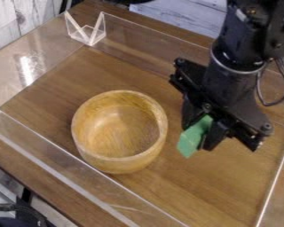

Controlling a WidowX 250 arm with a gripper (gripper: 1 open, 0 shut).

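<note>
The black robot gripper (204,123) is at the centre right, just right of a wooden bowl (118,130). It is shut on a green object (199,136), whose lower part shows below the fingers over the tabletop. The bowl is empty and sits left of centre. The gripper body hides the area behind it.
The wooden table (74,87) has clear room at the upper left and lower right. Clear plastic rims run along its edges, and a clear bracket (86,28) stands at the back left.
</note>
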